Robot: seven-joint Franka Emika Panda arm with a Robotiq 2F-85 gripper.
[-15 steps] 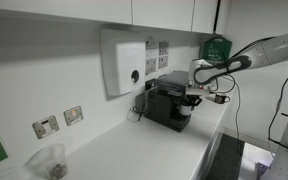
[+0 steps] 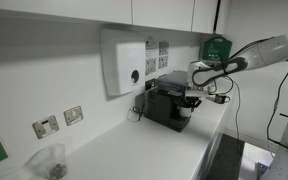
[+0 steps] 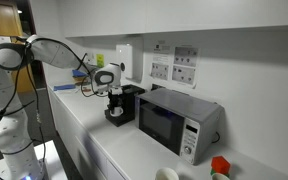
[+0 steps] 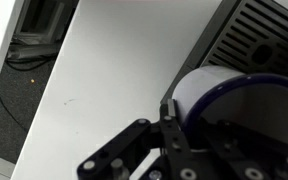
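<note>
A white mug with a dark blue rim (image 4: 190, 92) hangs at the front of the black coffee machine (image 2: 162, 104). My gripper is shut on the mug's near side, its dark fingers overlapping the rim. In the wrist view, the slotted drip tray (image 4: 259, 30) lies beneath and beside the mug. Whether the mug's base touches that tray cannot be made out. From the second exterior view, the mug (image 3: 116, 111) shows as a small pale shape below the gripper (image 3: 114, 99), close in front of the machine.
A microwave (image 3: 174, 122) stands beside the coffee machine. Past it are a red object (image 3: 219, 164) and a pale cup (image 3: 167, 174). A clear bowl (image 2: 50, 160) sits at the near end of the white counter (image 2: 124, 150), whose middle is bare. The counter's edge drops to the floor (image 4: 19, 105).
</note>
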